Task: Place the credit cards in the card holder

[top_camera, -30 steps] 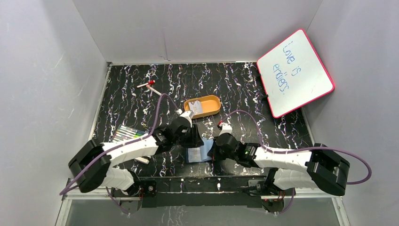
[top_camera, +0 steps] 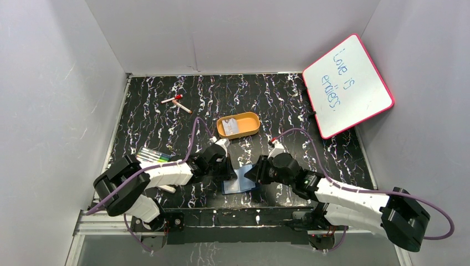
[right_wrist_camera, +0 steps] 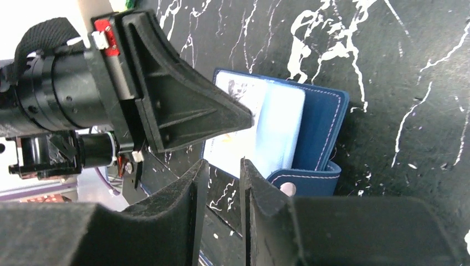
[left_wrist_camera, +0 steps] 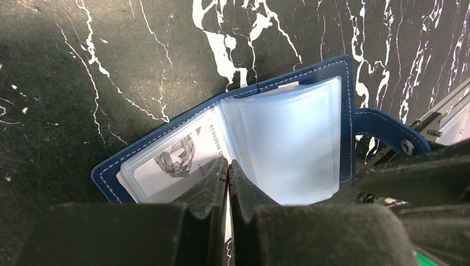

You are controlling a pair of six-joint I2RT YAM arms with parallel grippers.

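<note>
The blue card holder lies spread open on the table under both grippers. One pocket holds a white card with a diamond picture and printed digits; a pale translucent sleeve covers the other half. My left gripper is shut, its tips over the inner side of the card's pocket; nothing shows between its fingers. Near the strap side of the holder, my right gripper stands part open with an empty gap. In the top view another card rests inside the orange tray.
At the left lie several coloured pens, with two markers farther back. A whiteboard leans at the back right. The table between tray and whiteboard is clear. Both arms sit close together over the holder.
The left gripper has moved slightly right and toward the front, and its fingers have come together. My right arm shifted to the right, and its gripper has parted. The holder moved slightly right.
</note>
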